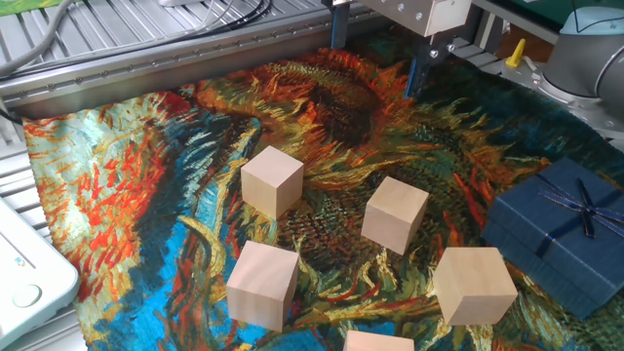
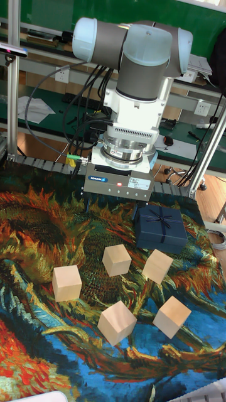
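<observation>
My gripper (image 1: 374, 71) hangs at the back of the cloth, its two fingers wide apart and nothing between them. Several plain wooden cubes lie spread out, none touching another. In exterior view 2, one cube (image 1: 272, 182) is left of centre, a second cube (image 1: 396, 215) is nearest the gripper's side of the middle, and a third cube (image 1: 263, 286) lies lower left. Toward the right sits another cube (image 1: 476, 285); the bottom edge cuts off a further cube (image 1: 379, 341), seen whole in exterior view 3 as the right front cube (image 2: 172, 316).
A dark blue ribboned box (image 1: 522, 229) stands at the right, beside the cubes. Under everything lies a colourful patterned cloth (image 1: 107, 185). A metal rail (image 1: 185, 73) runs along the back, and a white device (image 1: 29, 278) sits at the left edge. Cloth left of the cubes is clear.
</observation>
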